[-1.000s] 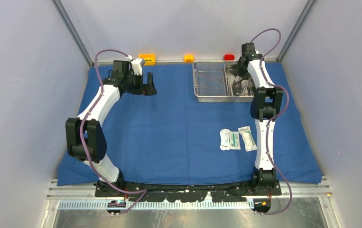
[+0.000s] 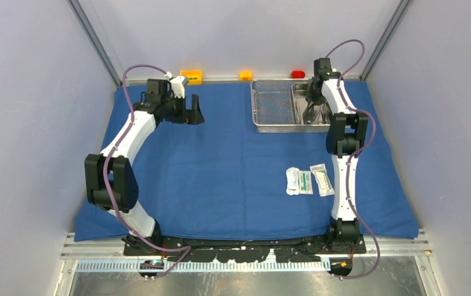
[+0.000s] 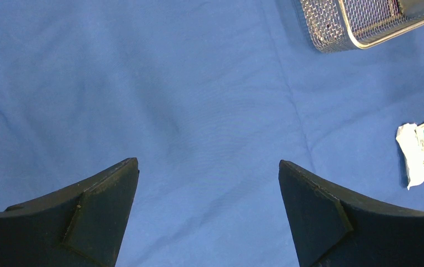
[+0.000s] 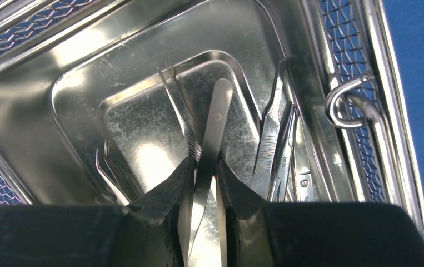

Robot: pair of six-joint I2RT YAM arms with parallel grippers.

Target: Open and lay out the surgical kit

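Note:
In the right wrist view a flat metal instrument with a rounded end [image 4: 217, 114] lies across slim tweezers [image 4: 180, 114] in the steel inner tray [image 4: 76, 142]. My right gripper is narrowed around its lower part, one finger close on each side; whether both press on it I cannot tell. Another pair of forceps [image 4: 259, 161] and a hinged instrument [image 4: 284, 153] rest along the tray's right side. Curved tips [image 4: 109, 181] show at lower left, the rest behind my finger. My left gripper stands open over bare blue cloth, holding nothing.
The wire-mesh basket [image 2: 274, 129] carries the tray in its right half; its left half looks empty. White packets [image 2: 292, 181] lie on the cloth in front. A basket handle loop [image 4: 347, 105] stands right of the tray. Left and middle cloth [image 2: 208, 179] is clear.
Inside the tray, the dark and shiny shapes by my right gripper look different from before; its arm has barely shifted. The left arm and the packets stay where they were.

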